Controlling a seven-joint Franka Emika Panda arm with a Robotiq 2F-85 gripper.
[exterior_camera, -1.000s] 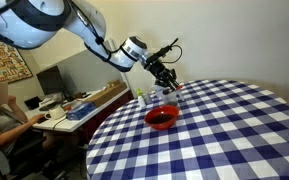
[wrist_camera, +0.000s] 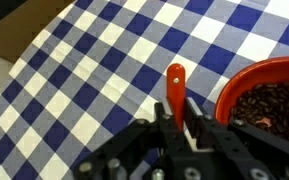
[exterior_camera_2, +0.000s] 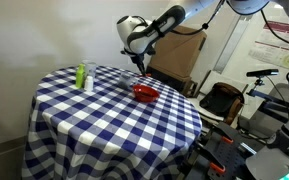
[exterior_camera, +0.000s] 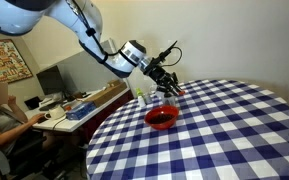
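Observation:
A slim orange-red handle (wrist_camera: pixel 176 88) with a hole near its end sticks out from my gripper, which is shut on it. What lies at the handle's other end is hidden. To the right in the wrist view, a red bowl (wrist_camera: pixel 224 98) holds dark brown beans (wrist_camera: pixel 267 103). Exterior view 1 has the gripper (exterior_camera: pixel 172 88) above the table, just behind the red bowl (exterior_camera: pixel 163 124). In exterior view 2 the bowl (exterior_camera_2: pixel 144 98) sits below the arm, near the table's far right side.
A blue-and-white checked cloth (exterior_camera_2: pixel 109 118) covers the table, with wide clear room in front of the bowl. A clear container (exterior_camera_2: pixel 125 80) stands beside the bowl. Green (exterior_camera_2: pixel 81 76) and white bottles (exterior_camera_2: pixel 89 84) stand near the wall. A person (exterior_camera: pixel 6 125) sits at the left.
My gripper has shifted slightly lower in exterior view 1, with the red-orange piece still at it. The bowl has stayed in place.

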